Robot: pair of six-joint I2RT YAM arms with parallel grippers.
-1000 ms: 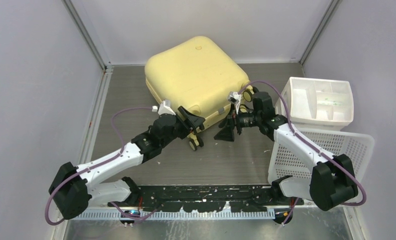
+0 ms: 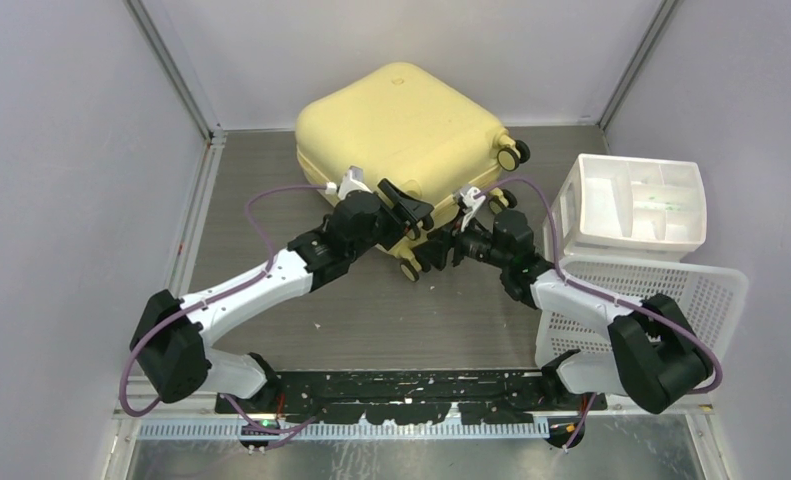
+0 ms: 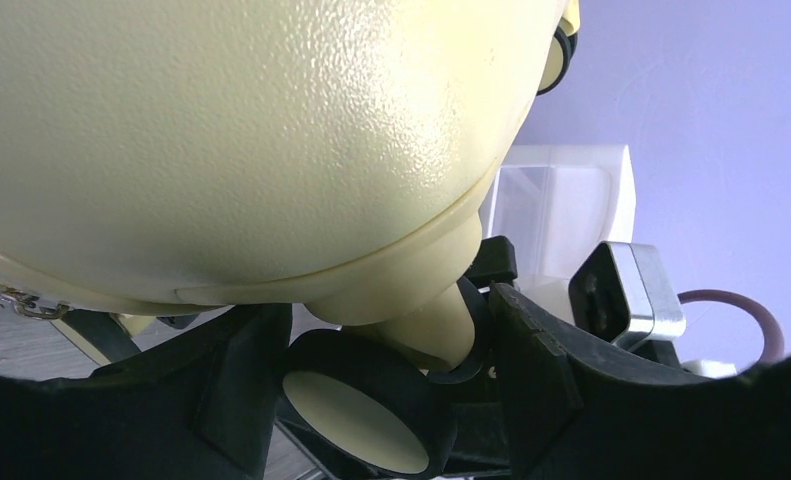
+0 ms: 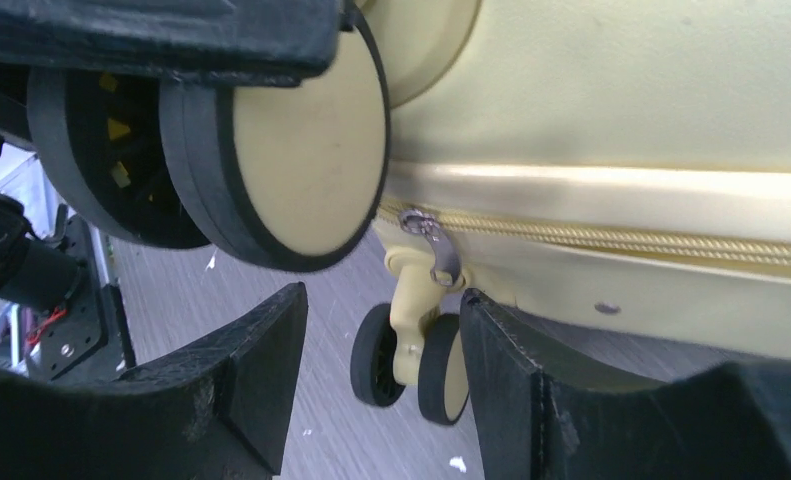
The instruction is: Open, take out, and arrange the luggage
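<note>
The pale yellow suitcase (image 2: 396, 130) lies tilted at the back of the work area, wheels toward me. My left gripper (image 2: 414, 215) is at its near corner; in the left wrist view its fingers sit either side of a spinner wheel (image 3: 356, 410), though whether they grip it is unclear. My right gripper is just below and right of the left one, part open, facing the zipper pull (image 4: 441, 250) on the case's seam, with another wheel (image 4: 441, 370) beyond it.
A white compartment box (image 2: 636, 170) and a white perforated basket (image 2: 711, 300) stand on the right. The floor (image 2: 251, 240) is clear at left and in front.
The suitcase has shifted up and slightly right. My left gripper has moved the same way at its corner; my right gripper has moved left toward the zipper area.
</note>
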